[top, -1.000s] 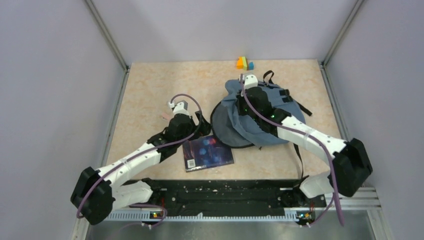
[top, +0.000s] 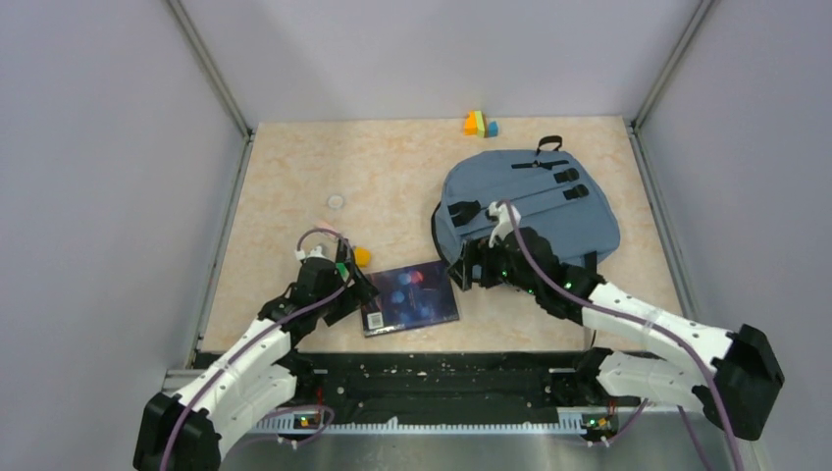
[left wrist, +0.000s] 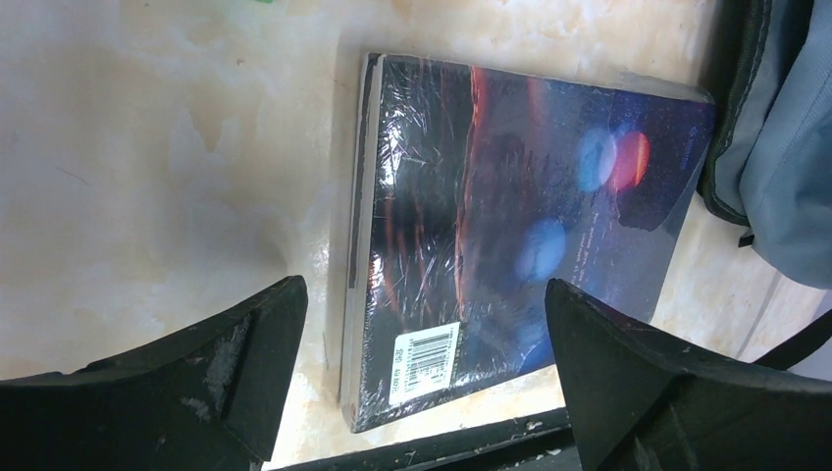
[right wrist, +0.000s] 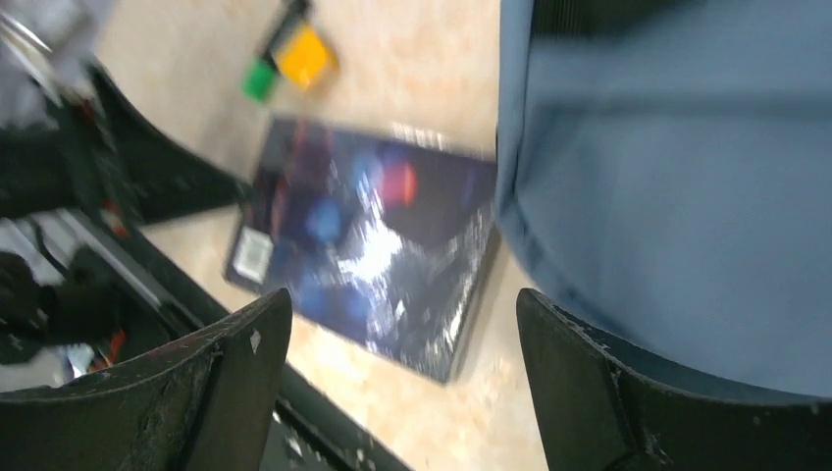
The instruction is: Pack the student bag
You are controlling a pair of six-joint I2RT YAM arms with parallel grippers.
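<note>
A dark wrapped book (top: 417, 296) with a barcode lies flat near the table's front edge, left of the blue-grey bag (top: 530, 186). The bag rests on its side with straps upward, its flap down. My left gripper hangs open over the barcode end of the book (left wrist: 520, 216), nothing between its fingers. Just right of the book, by the bag's lower left edge, my right gripper (top: 463, 277) is open and empty. In the right wrist view the bag (right wrist: 677, 206) fills the right side, and the book (right wrist: 383, 245) shows beyond the fingers.
A yellow object (top: 362, 257) and a green-tipped one (top: 341, 268) lie behind the left gripper. Coloured blocks (top: 479, 125) stand at the back edge. A clear round item (top: 336, 201) sits at left. The table's back left is free.
My left gripper has moved left, away from the bag, to the book's left end. My right gripper has left the bag's flap and come toward the front; the bag's fabric now lies flatter.
</note>
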